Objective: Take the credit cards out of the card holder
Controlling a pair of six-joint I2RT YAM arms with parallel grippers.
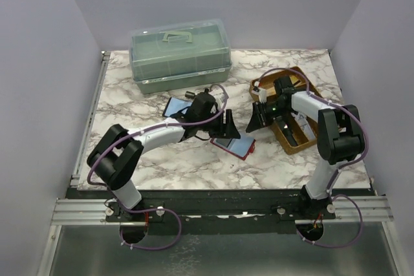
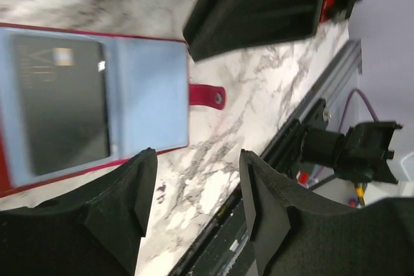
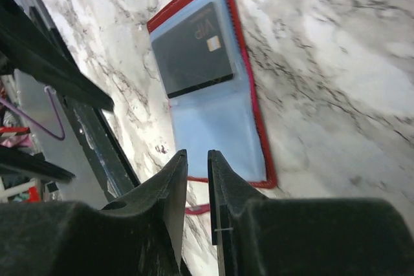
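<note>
The open card holder lies on the marble table, blue inside with a red edge. A dark VIP card sits in one half; the other half shows bare blue. My left gripper hangs over the holder's left part; in its wrist view its two fingers stand apart beside the holder. My right gripper is just right of and above the holder; its fingertips in the right wrist view are a little apart. Nothing shows between the fingers of either.
A brown compartment box stands to the right. A lidded green box is at the back, with another blue card holder and a dark tool in front of it. The left of the table is clear.
</note>
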